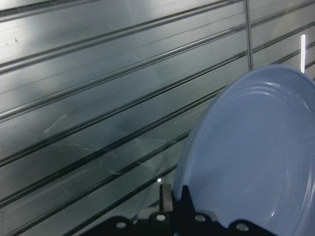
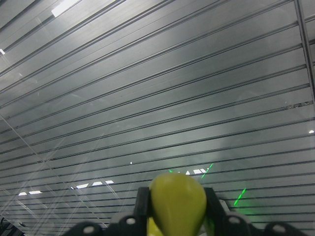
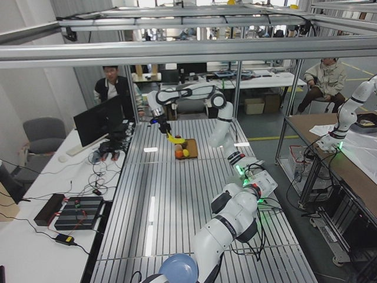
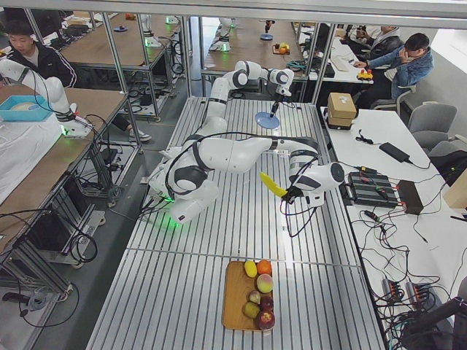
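Observation:
My left gripper is shut on the near rim of a light blue plate (image 1: 246,152), also visible low in the camera left view (image 3: 178,268) and at the back of the camera right view (image 4: 266,122). My right gripper (image 4: 287,195) is shut on a yellow banana (image 4: 270,184), held over the slatted metal table (image 4: 168,292); its rounded end fills the bottom middle of the right wrist view (image 2: 177,201).
A wooden tray (image 4: 237,306) of mixed fruit sits on the table, at the front in the camera right view. White side desks carry cables, black boxes (image 3: 79,212) and a monitor (image 3: 97,121). Much of the slatted surface between tray and plate is bare.

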